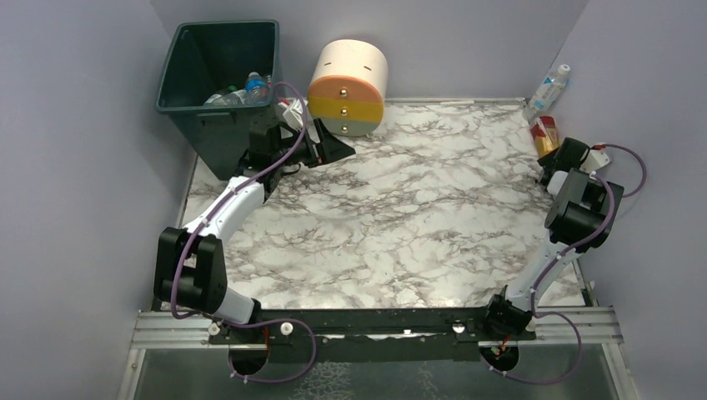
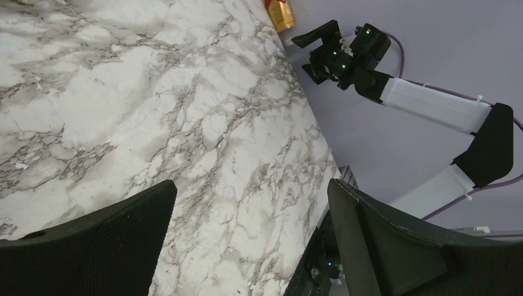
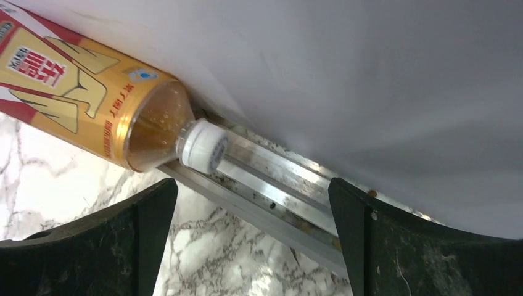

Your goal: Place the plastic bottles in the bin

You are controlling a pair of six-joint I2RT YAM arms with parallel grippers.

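Observation:
A plastic bottle with a red and gold label (image 1: 546,133) lies at the table's right edge against the wall; its capped end (image 3: 203,146) faces my right gripper, which is open just beside it. A clear bottle with a white cap (image 1: 546,92) lies behind it in the back right corner. The green bin (image 1: 179,108) at back left holds several bottles. My left gripper is open over the table, in front of the bin's right side, with nothing between its fingers.
A cream cylinder drawer unit with orange and yellow fronts (image 1: 350,79) stands at the back, right of the bin. The middle of the marble table (image 1: 392,217) is clear. A metal rail and grey wall border the right bottle.

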